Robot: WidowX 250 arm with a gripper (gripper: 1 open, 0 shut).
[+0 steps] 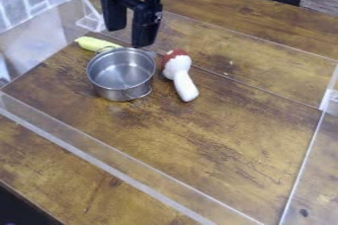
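Note:
A black gripper (pixel 129 27) hangs at the top centre, above and behind a steel pot (pixel 122 83), its two dark fingers spread apart. The pot sits on the wooden table (pixel 199 170), and its visible inside looks empty. Behind it at the left lies a pale yellow-green object (pixel 95 43). Right of the pot lies a white object with a reddish-brown end (pixel 181 76), lengthwise toward the viewer.
Clear transparent edges or panels run along the left and right sides of the work area. The front and right of the table are bare. A dark slot shows in the back edge at top right.

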